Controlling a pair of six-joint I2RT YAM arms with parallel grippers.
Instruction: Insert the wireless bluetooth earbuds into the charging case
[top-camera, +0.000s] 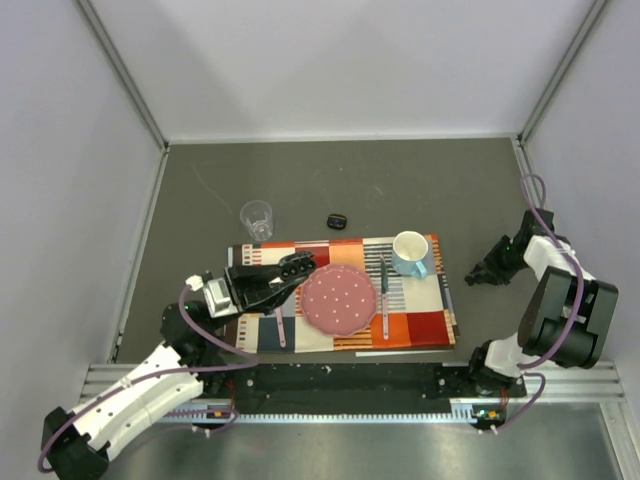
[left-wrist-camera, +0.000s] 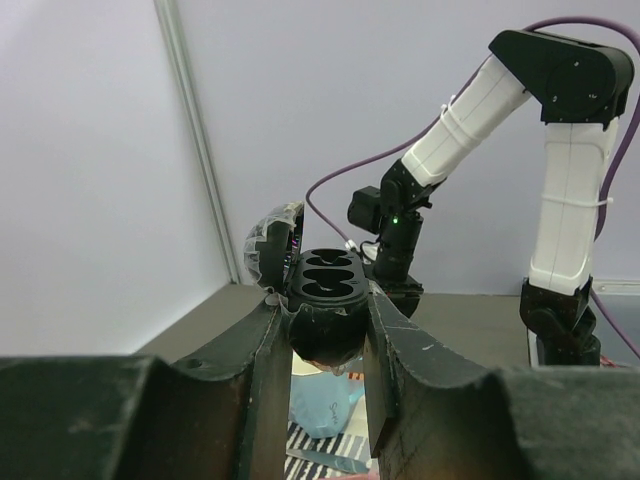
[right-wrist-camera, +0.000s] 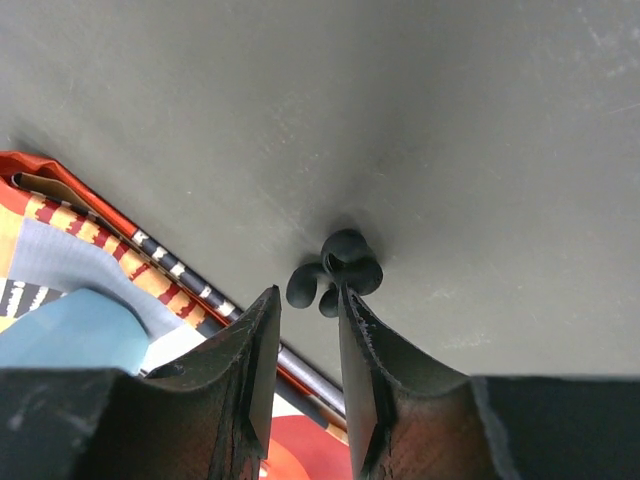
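The black charging case (left-wrist-camera: 322, 285) is held up with its lid raised, empty slots showing in its top face. My left gripper is shut on it; in the top view the case (top-camera: 297, 265) hangs over the left part of the placemat. A small cluster of black earbuds (right-wrist-camera: 352, 263) lies on the grey table, to the right of the placemat. Close over them is my right gripper, its fingers part open with nothing between the fingertips. The earbuds appear just beyond the tip of its right finger (right-wrist-camera: 362, 340); whether they touch cannot be told.
A striped placemat (top-camera: 420, 325) bears a pink plate (top-camera: 338, 300), a knife (top-camera: 384, 300) and a blue-white mug (top-camera: 410, 254). Behind it stand a clear glass (top-camera: 257, 220) and a small black object (top-camera: 337, 221). The table's back is free.
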